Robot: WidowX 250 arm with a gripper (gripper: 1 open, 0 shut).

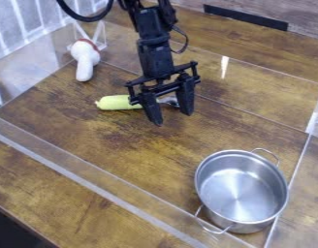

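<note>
My black gripper [162, 97] hangs over the middle of the wooden table [97, 165], open, its two fingers spread apart just above and around the right part of a pale yellow-green elongated object [117, 102] lying on its side. Part of that object is hidden behind the gripper, and a small light piece shows near its right end.
A steel pot [238, 187] with handles stands at the front right. A white object with a bulbous top [84, 60] lies at the back left. Clear low walls or edges run along the left and front. The back right of the table is mostly bare.
</note>
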